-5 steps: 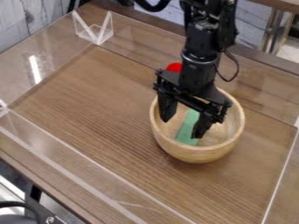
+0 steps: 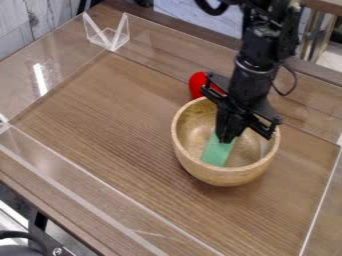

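Observation:
My black gripper (image 2: 241,120) is over a tan bowl (image 2: 222,172) on the wooden table, its tip reaching down into the right-back part of the bowl. A light green item (image 2: 215,151) lies in the bowl, below and left of the fingers. The fingers look close together; whether anything is between them is hidden. A red object (image 2: 199,83) stands behind the bowl, partly covered by the arm.
A clear wire-like holder (image 2: 107,33) is at the back left. The left and front of the table (image 2: 94,130) are clear. A wooden ledge runs along the top right, and dark cables lie at the lower left.
The gripper has moved right and back within the bowl, turning somewhat. More of the red object now shows left of the arm.

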